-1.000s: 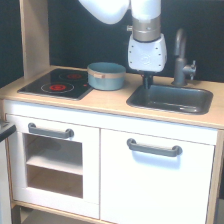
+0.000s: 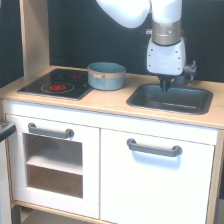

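My gripper (image 2: 166,84) hangs over the left half of the dark sink (image 2: 194,104), its small dark fingers pointing down. Whether they are open or shut is too small to make out, and no held object is visible. A blue-grey pot (image 2: 106,78) sits on the counter between the stove and the sink, to the left of the gripper and apart from it. Behind the white wrist, most of the faucet (image 2: 190,71) is hidden.
At the counter's left lies a black cooktop (image 2: 58,84) with red burner rings. Below are an oven door (image 2: 55,165) and a white cabinet door (image 2: 150,185), each with a dark handle. Bare wooden counter (image 2: 112,100) shows in front of the pot.
The arm and gripper have shifted right, from the sink's left edge to above its basin, now covering much of the faucet. The pot has not moved.
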